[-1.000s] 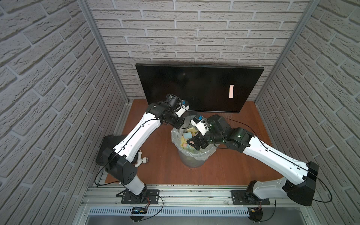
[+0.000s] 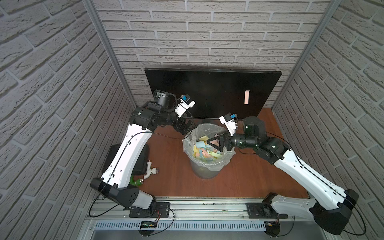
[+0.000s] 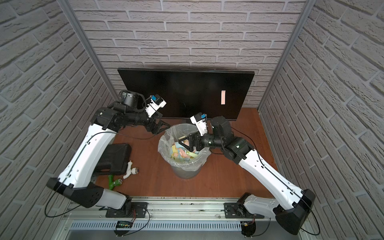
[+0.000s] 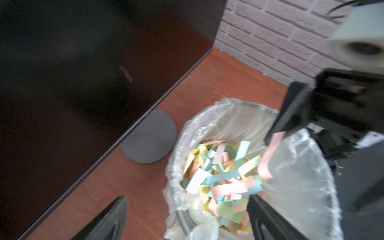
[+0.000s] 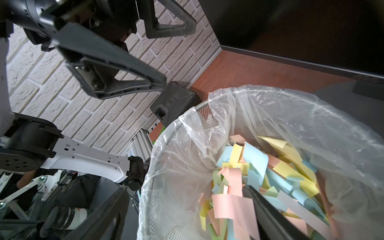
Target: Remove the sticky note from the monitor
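Observation:
A black monitor [image 2: 200, 88] stands at the back, with one pale pink sticky note [image 2: 246, 97] on its right part. In front of it is a lined bin [image 3: 168, 156] full of coloured paper strips. My left gripper [image 2: 188, 127] hangs open over the bin's left rim, near the monitor. My right gripper [image 2: 214, 144] is open above the bin; in the left wrist view a pink strip [image 4: 268, 156] hangs at its fingertip. The right wrist view also shows pink paper [image 5: 232, 212] at that gripper's fingers.
A black case [image 3: 110, 158] with white and green fittings lies at the left. Brick walls close off the sides and back. Bare wooden table shows either side of the bin.
My left arm has risen and moved left toward the monitor. My right gripper has shifted a little up and right over the bin.

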